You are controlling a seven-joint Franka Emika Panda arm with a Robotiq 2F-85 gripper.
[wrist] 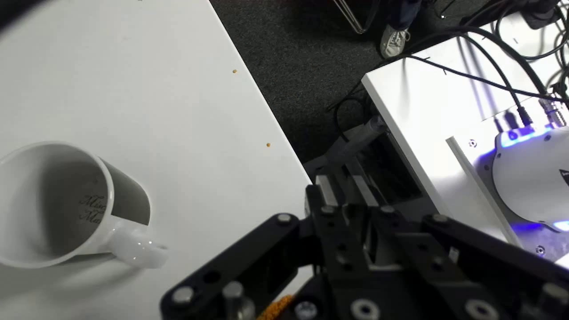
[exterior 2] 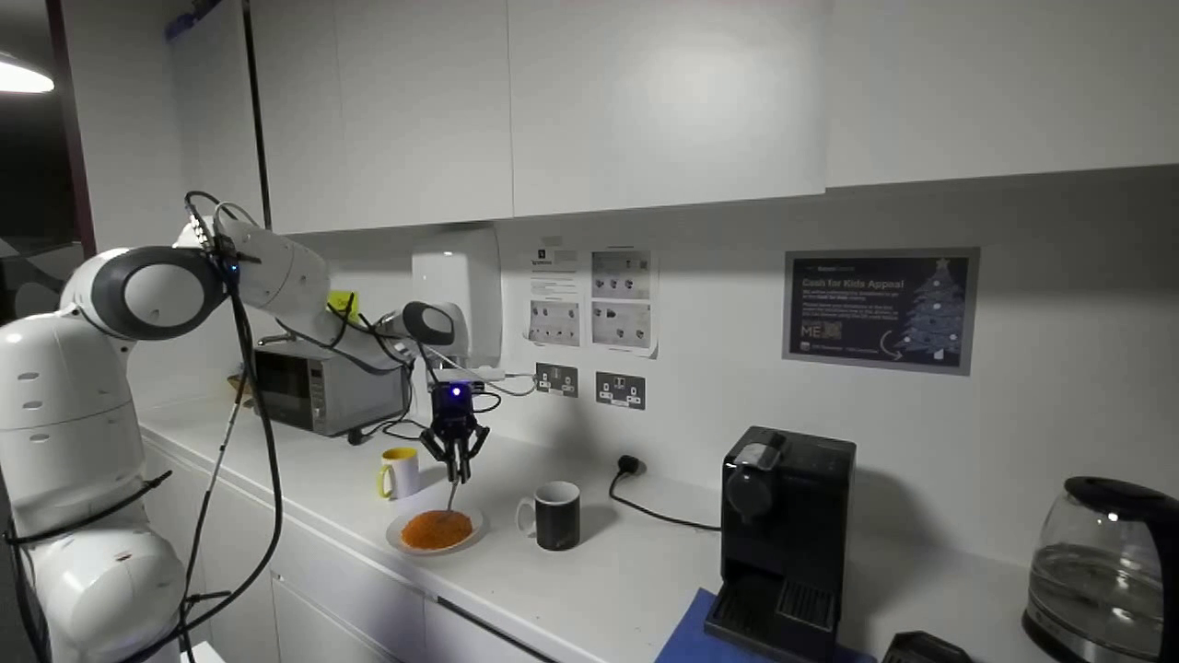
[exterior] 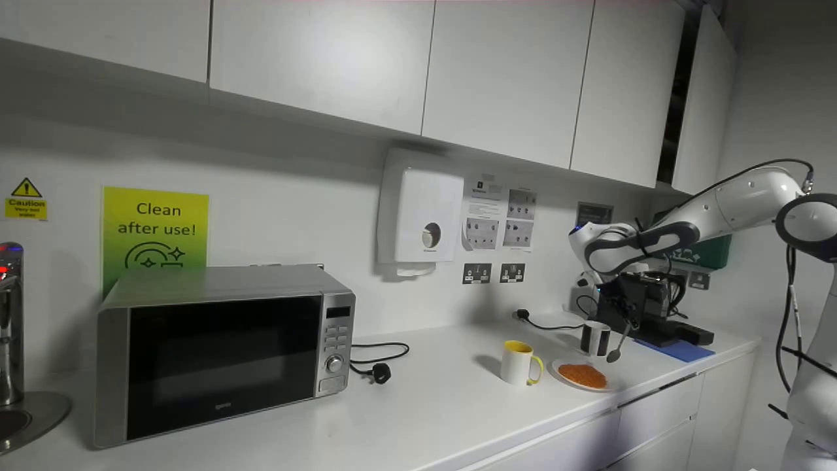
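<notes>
My gripper (exterior 2: 455, 473) is shut on a spoon (exterior 2: 452, 495), held with its handle up and its bowl pointing down. Orange food (exterior 2: 436, 530) covers the middle of a white plate (exterior 2: 477, 529) below. In exterior view 1 the spoon's bowl (exterior: 613, 356) hangs near the plate's right side; whether it touches the food I cannot tell. The black-and-white mug (exterior 2: 555, 516) stands just beyond the plate, and the white mug with a yellow inside (exterior: 516, 364) on its other side. In the wrist view the fingers (wrist: 326, 190) are close together, and the spoon is hard to make out.
A coffee machine (exterior 2: 787, 530) and a glass kettle (exterior 2: 1100, 575) stand further along the counter. The microwave (exterior: 227, 353) is at the other end, with clear worktop before the mugs. Two small orange crumbs lie near the counter's front edge (wrist: 282, 130).
</notes>
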